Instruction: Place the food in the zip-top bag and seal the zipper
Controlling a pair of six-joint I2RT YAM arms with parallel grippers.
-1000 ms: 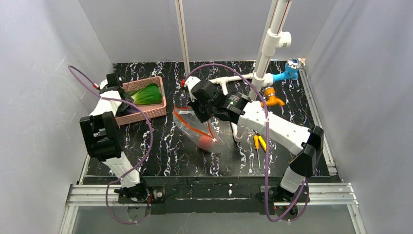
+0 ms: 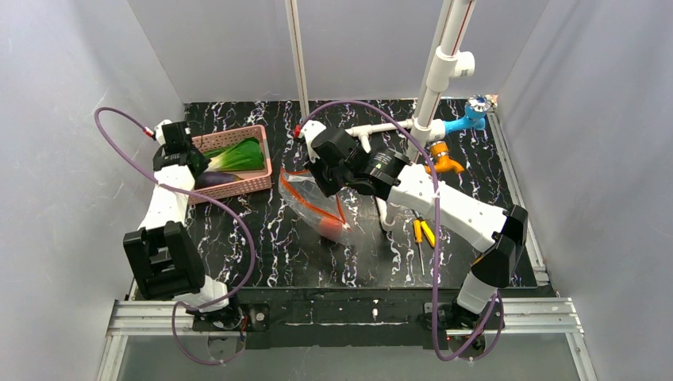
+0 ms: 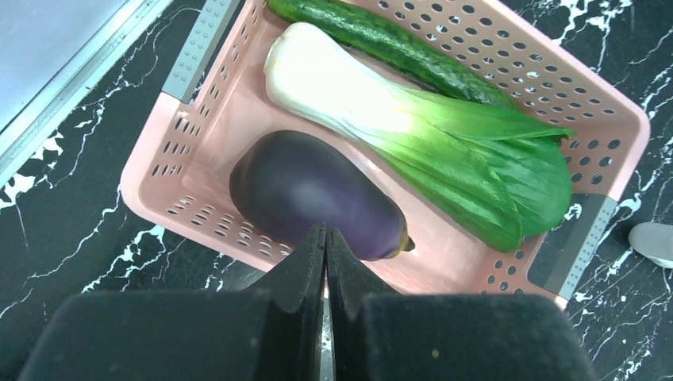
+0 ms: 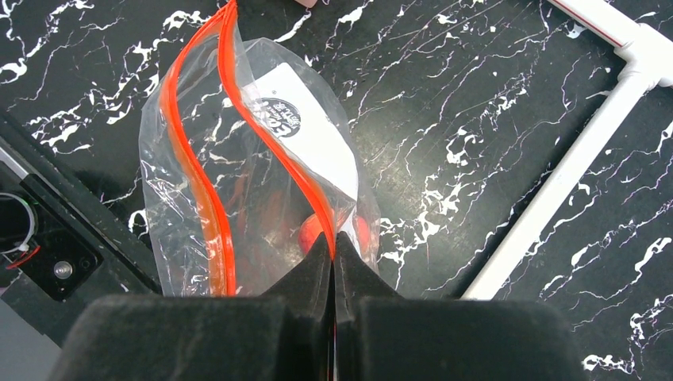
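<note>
A pink basket (image 2: pixel 262 178) holds an eggplant (image 3: pixel 309 186), leafy greens (image 3: pixel 468 175) and a cucumber (image 3: pixel 381 40). My left gripper is shut, above the basket's near side by the eggplant, nothing visible between its fingers. The clear zip bag (image 2: pixel 305 202) with orange zipper (image 4: pixel 182 139) lies right of the basket with a round red item (image 4: pixel 313 234) inside. My right gripper is shut at the bag's zipper edge; the orange strip runs to its fingertips, though whether it is pinched is unclear.
White PVC pipes (image 4: pixel 548 190) with blue and orange fittings (image 2: pixel 444 163) stand right of the bag. Screwdrivers (image 2: pixel 417 234) lie near the front right. Bare marble lies before the basket.
My left arm has drawn back leftward, uncovering more of the eggplant in the top view. The right arm and bag are nearly unchanged.
</note>
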